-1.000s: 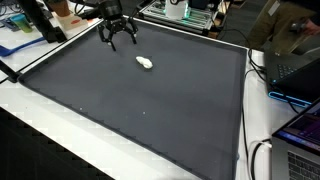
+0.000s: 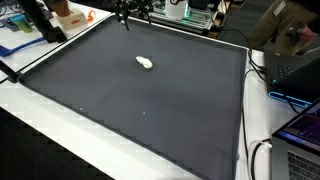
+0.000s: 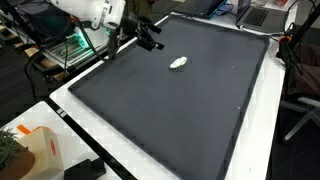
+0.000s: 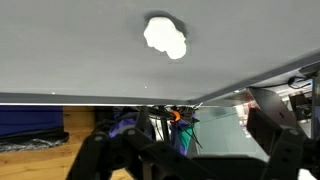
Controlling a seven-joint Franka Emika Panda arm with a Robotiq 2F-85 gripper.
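A small white lumpy item (image 2: 145, 62) lies alone on the dark grey board (image 2: 150, 105). It also appears in exterior view 2, where the white item (image 3: 178, 62) is a short way in front of my gripper (image 3: 152, 36) and to the right. Seen from exterior view 1, the gripper (image 2: 137, 21) is at the board's far edge, apart from the item. Its fingers stand open, with nothing between them. In the wrist view the white item (image 4: 166, 37) is near the top, well clear of the dark fingers (image 4: 275, 138) at the bottom.
A laptop (image 2: 290, 75) is beyond the board's right side. Assorted items, including a box, crowd the far left corner. The rest of the board is bare.
In exterior view 1 my gripper has moved up and to the right in the picture, toward the board's far edge. The white item has stayed where it was.
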